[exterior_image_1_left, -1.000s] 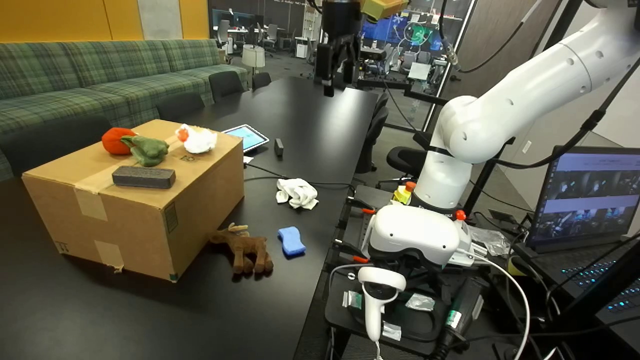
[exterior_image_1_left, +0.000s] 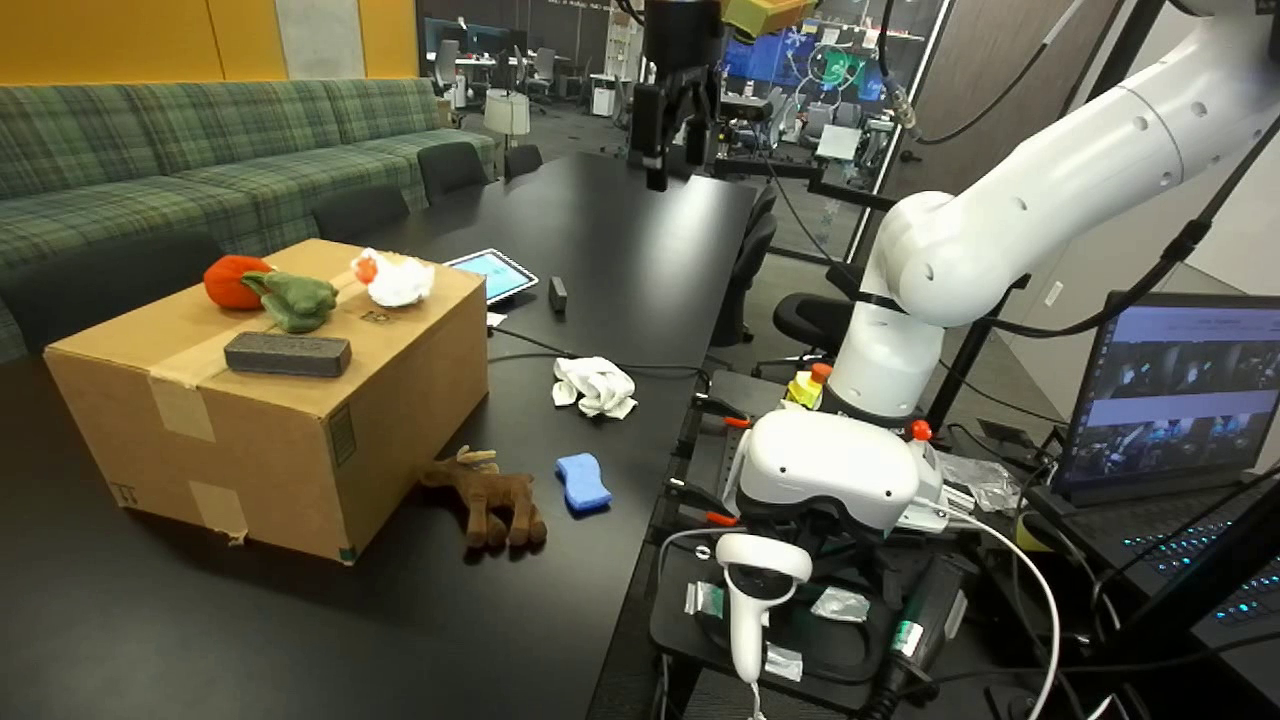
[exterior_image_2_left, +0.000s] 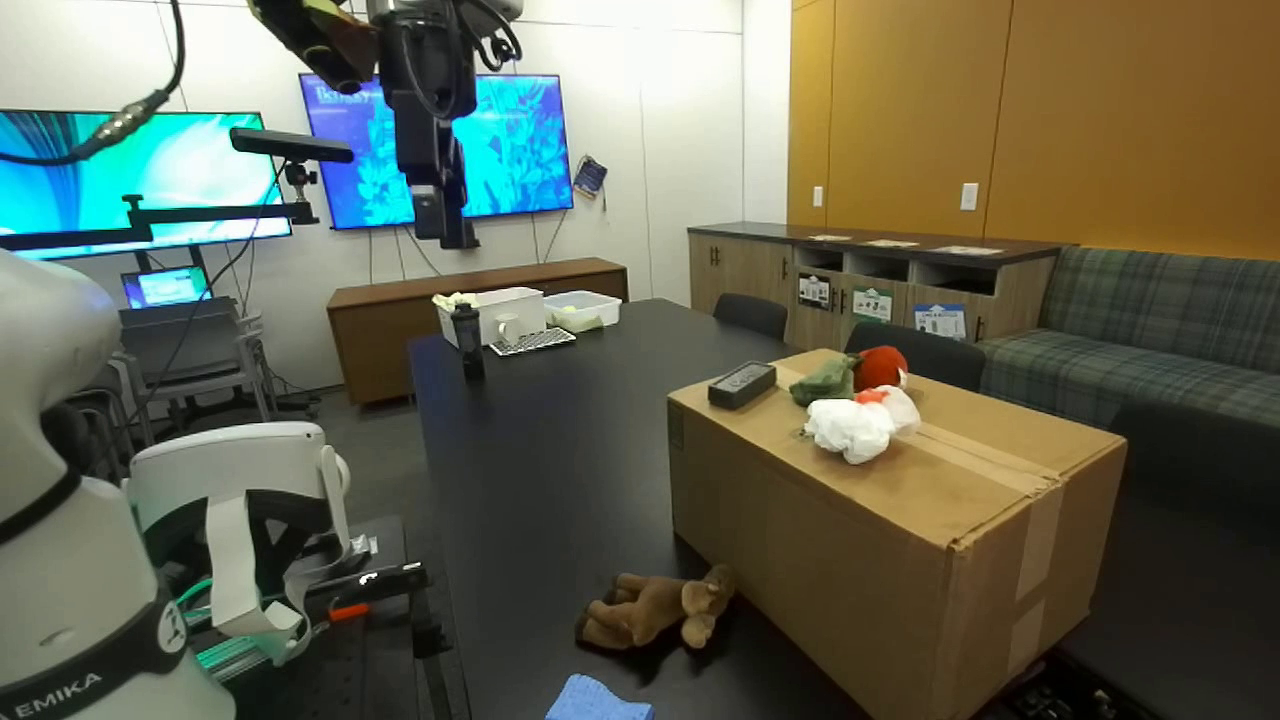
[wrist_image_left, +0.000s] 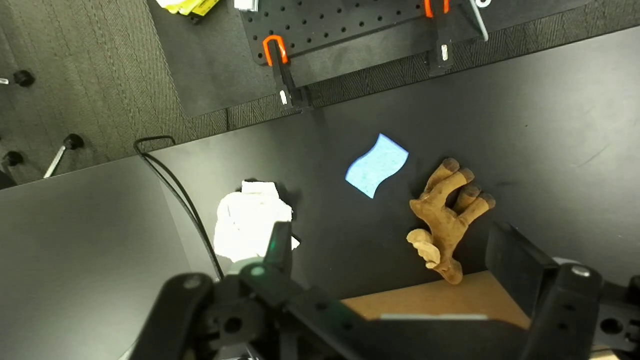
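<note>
My gripper hangs high over the table, its two fingers wide apart with nothing between them. Below it in the wrist view, a brown plush moose (wrist_image_left: 445, 222) lies on its side against the cardboard box (exterior_image_1_left: 240, 462). A wavy blue sponge (wrist_image_left: 376, 166) lies flat near the table edge. Farther along sits a crumpled white cloth (exterior_image_1_left: 594, 386), partly behind a finger in the wrist view. On the box rest a red plush (exterior_image_1_left: 235, 283), a green plush (exterior_image_1_left: 294, 300), a white plush with orange (exterior_image_1_left: 396, 280) and a dark grey block (exterior_image_1_left: 288, 354).
A tablet (exterior_image_1_left: 492, 275) and another dark block (exterior_image_1_left: 557, 295) lie beyond the box. A black cable (wrist_image_left: 180, 192) runs past the cloth. White bins (exterior_image_2_left: 498, 314) and a dark bottle (exterior_image_2_left: 468, 342) stand at the table's far end. Much of the black table is clear.
</note>
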